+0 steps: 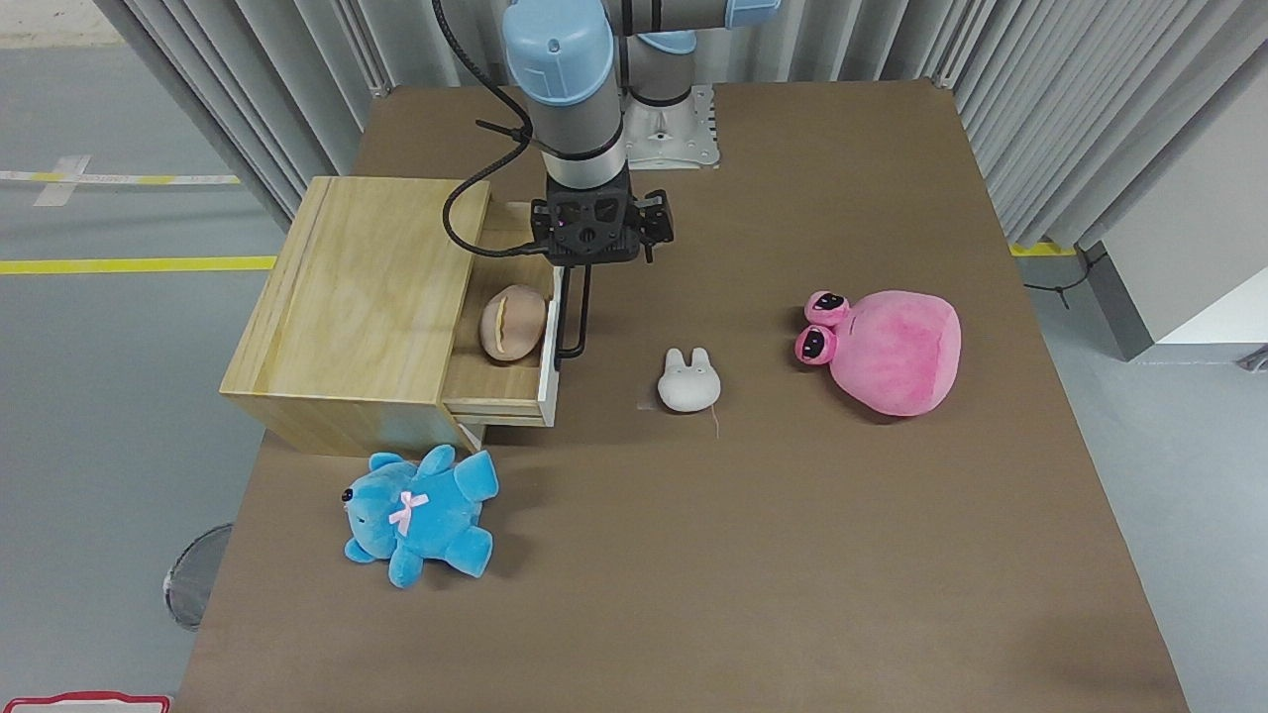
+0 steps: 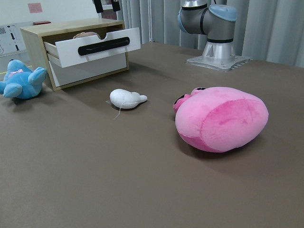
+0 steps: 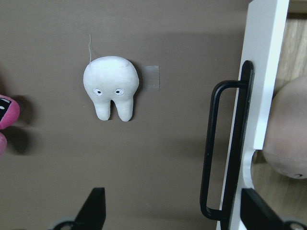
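My gripper hovers above the front of a wooden cabinet (image 1: 345, 297) whose white-fronted drawer (image 2: 66, 52) is pulled open, with a black handle (image 3: 208, 153). In the wrist view its two fingers stand wide apart, nothing held between them. A tan round plush (image 1: 513, 323) lies in the drawer. A small white plush (image 1: 688, 382) lies on the table to the right of the drawer in the front view.
A pink plush (image 1: 892, 355) lies further right, and a blue bear (image 1: 422, 511) by the cabinet's near corner. The table's front and right (image 1: 832, 570) are mostly clear.
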